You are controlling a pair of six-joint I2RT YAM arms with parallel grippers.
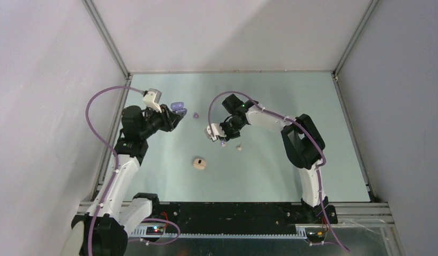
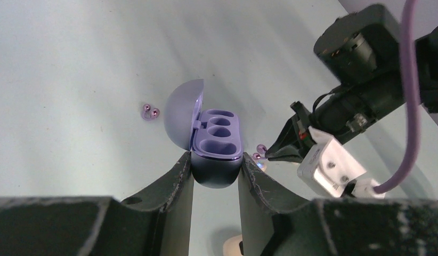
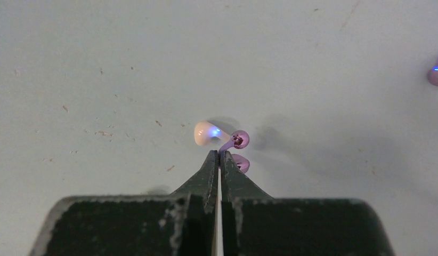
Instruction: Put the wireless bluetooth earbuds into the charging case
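Note:
A purple charging case (image 2: pixel 217 141) with its lid raised and empty wells showing is gripped by my left gripper, above the table's left part. My right gripper is shut on the purple band of a clip-shaped earbud (image 3: pixel 240 140); its two round ends show just beyond the fingertips. A beige earbud (image 3: pixel 202 133) with a lit blue spot lies on the table right beside the gripped one. Another purple earbud (image 2: pixel 149 113) lies loose, left of the case in the left wrist view.
A beige case (image 1: pixel 200 164) with a black mark sits on the table, front of centre. A second small beige piece (image 1: pixel 239 148) lies right of the right gripper. The right half of the table is clear.

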